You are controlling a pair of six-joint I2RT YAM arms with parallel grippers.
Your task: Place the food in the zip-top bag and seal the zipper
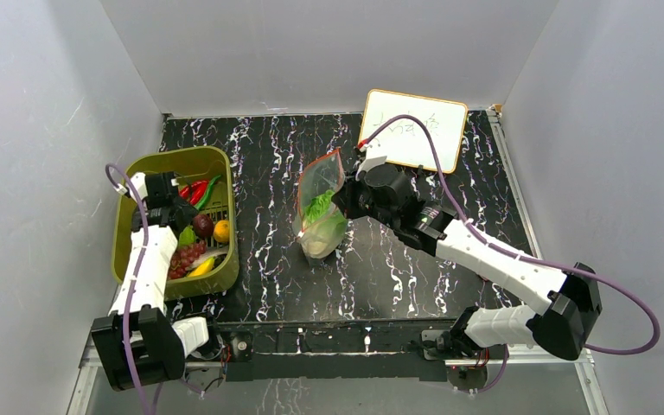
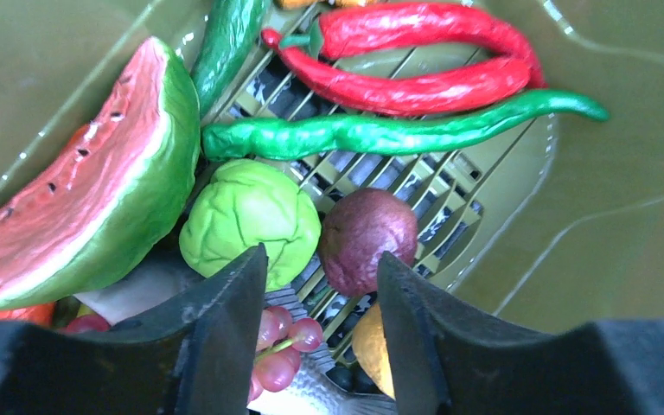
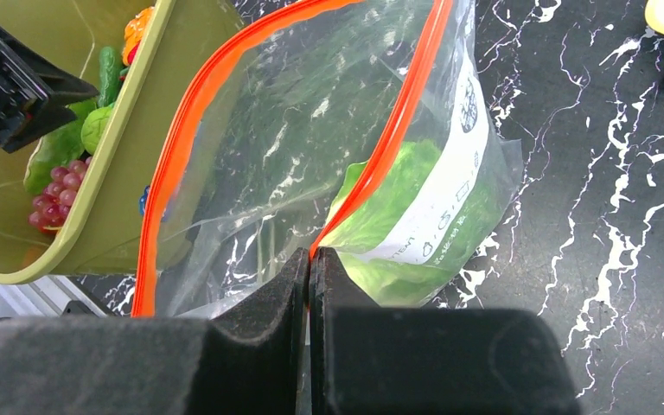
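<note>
The olive bin (image 1: 229,277) at the left holds food: watermelon slice (image 2: 95,199), green cabbage (image 2: 247,220), dark red round fruit (image 2: 368,239), red chillies (image 2: 406,86), green chilli (image 2: 398,134), grapes (image 2: 278,363) and more. My left gripper hangs open over them, nothing between its fingers, above the cabbage and round fruit. Mid-table, the zip bag (image 3: 424,216) stands with its orange zipper parted and something leafy green inside. My right gripper is shut on the bag's near zipper edge.
A whiteboard (image 1: 413,125) lies at the back right. Bare marble table (image 1: 264,216) separates bin and bag and extends right beneath the right arm. Grey walls enclose the back and sides.
</note>
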